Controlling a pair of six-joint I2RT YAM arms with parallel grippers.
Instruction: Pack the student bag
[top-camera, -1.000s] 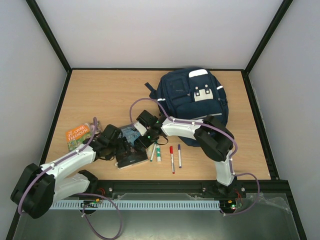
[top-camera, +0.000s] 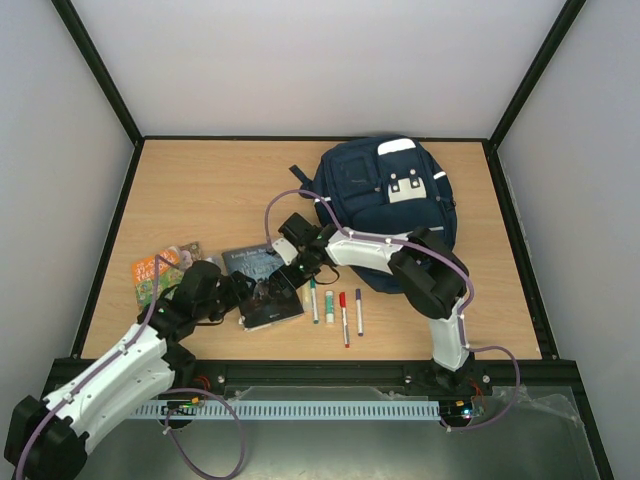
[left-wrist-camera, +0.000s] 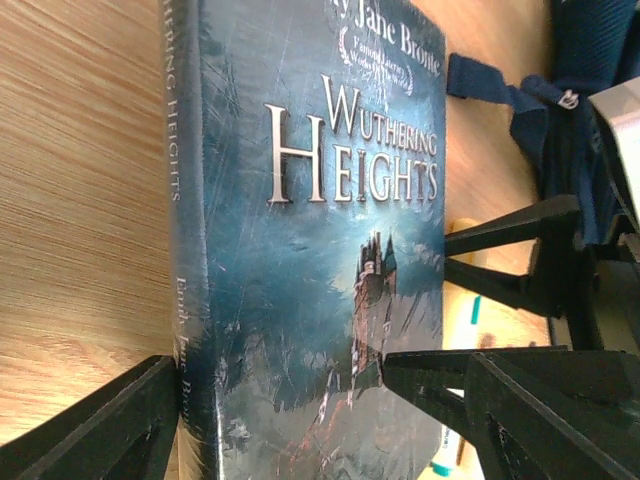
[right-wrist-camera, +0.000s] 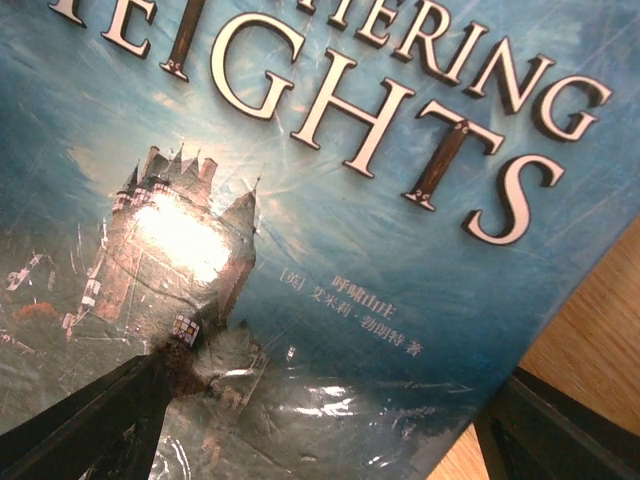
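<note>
The Wuthering Heights book (top-camera: 258, 300) lies on the table, filling much of both wrist views. My left gripper (top-camera: 236, 288) is at the book's left side; in the left wrist view a dark fingertip sits at its spine, and whether it grips is unclear. My right gripper (top-camera: 290, 270) is at the book's right edge, its fingertips low in the right wrist view, closely around the cover's corner area. The navy backpack (top-camera: 360, 180) lies at the back right, partly behind my right arm.
Colourful books (top-camera: 150, 280) lie at the left, partly hidden by the left arm. Several markers (top-camera: 345, 318) and a glue stick (top-camera: 329, 308) lie right of the book near the front edge. The back-left table (top-camera: 210, 180) is clear.
The book has shifted slightly rightward, along with the nearby markers and glue stick. My left arm has moved with its shoulder lower in the top view; the right gripper moved slightly.
</note>
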